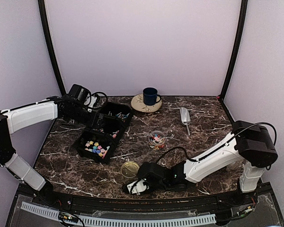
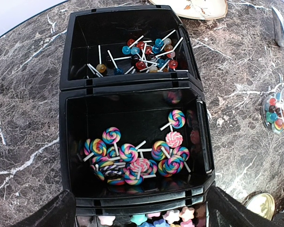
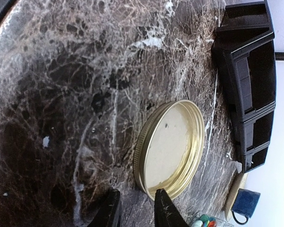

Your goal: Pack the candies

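A gold jar lid (image 1: 129, 169) lies flat near the front of the table, its hollow side facing up in the right wrist view. My right gripper hovers beside the lid's near rim, fingers parted and empty; one fingertip overlaps the rim in that view, and contact cannot be judged. A clear jar (image 1: 157, 138) with colourful candies stands mid-table without a lid. Over the black bins (image 2: 65, 142) my left gripper is wide open, holding nothing. Ball lollipops (image 2: 146, 54), swirl lollipops (image 2: 128, 152) and star-shaped candies (image 1: 95, 147) fill separate bins.
At the back, a dark blue mug (image 1: 150, 96) sits on a beige plate (image 1: 138, 107). A metal scoop (image 1: 185, 116) lies right of centre. Bare marble surrounds the lid on its left.
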